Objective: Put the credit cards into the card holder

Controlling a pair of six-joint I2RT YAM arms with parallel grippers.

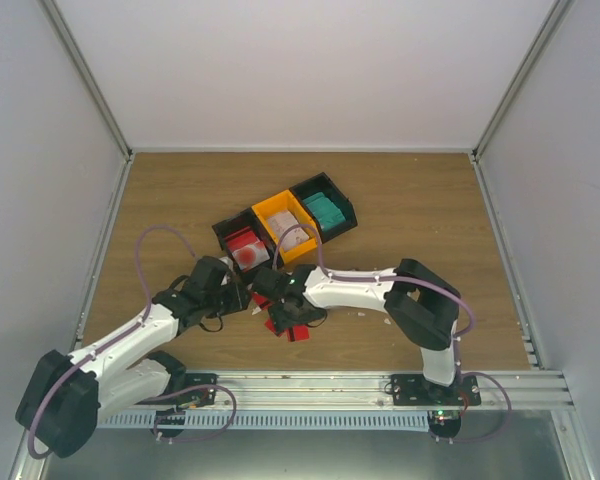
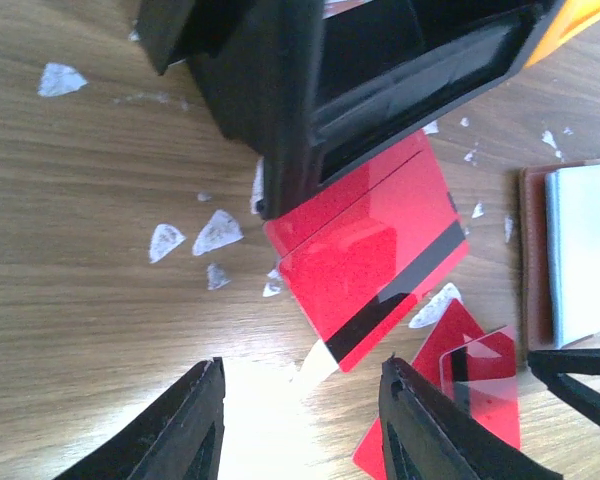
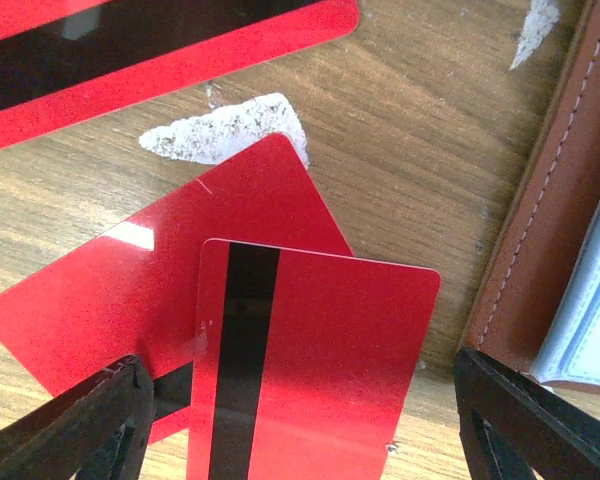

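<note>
Several red cards with black stripes lie on the table below my grippers. In the left wrist view, one overlapping pair of red cards point(image 2: 365, 260) sits beyond my left gripper, whose fingers stand apart over bare wood. Another overlapping pair point(image 2: 492, 385) lies to the right. My right gripper is open above that second pair; the upper red card point(image 3: 330, 340) shows between its fingers, partly covering a lower red card point(image 3: 180, 235). A brown stitched card holder point(image 3: 545, 190) with a pale blue-white inside lies just right of them. In the top view the arms hide it.
A joined row of bins stands behind the cards: a black bin with red items point(image 1: 247, 248), a yellow bin point(image 1: 263, 208) and a black bin with teal items point(image 1: 324, 209). The near black bin point(image 2: 300, 120) looms close to the left gripper. White worn patches dot the wood.
</note>
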